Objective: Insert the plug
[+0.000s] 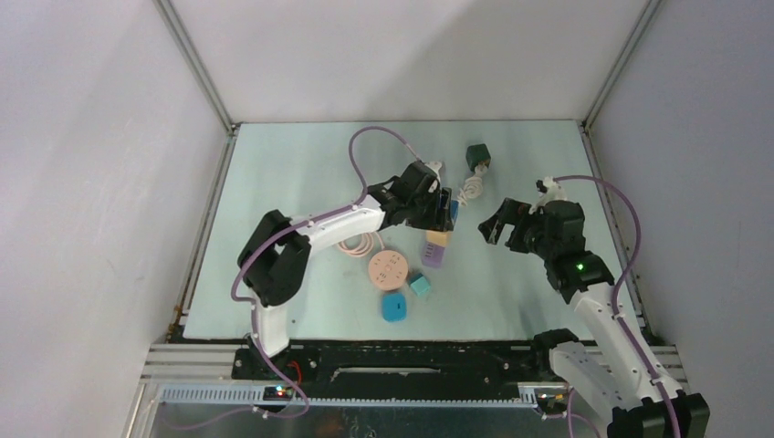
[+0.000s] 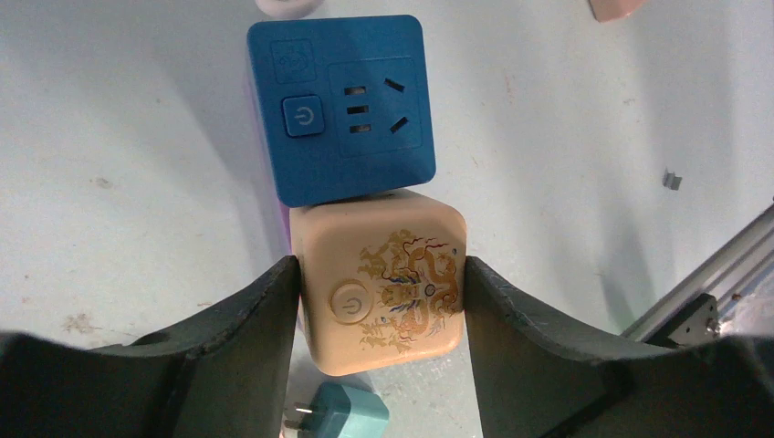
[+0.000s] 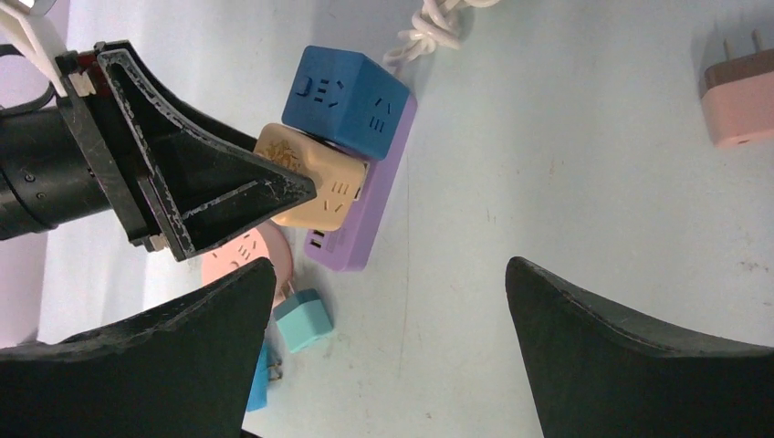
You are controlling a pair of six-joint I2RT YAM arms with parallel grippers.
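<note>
My left gripper is shut on a beige cube plug (image 2: 379, 265) with a gold dragon print. The cube is over the purple power strip (image 3: 374, 210), right beside a blue socket cube (image 2: 338, 109) on that strip; whether it is fully seated cannot be told. In the top view the left gripper covers much of both cubes. My right gripper stands open at the right, apart from the strip, nothing between its fingers.
A round pink socket (image 1: 388, 270), teal plug (image 1: 420, 284) and blue block (image 1: 393, 307) lie in front. A green cube (image 1: 477, 155) with white cord is behind. The right of the board is mostly clear.
</note>
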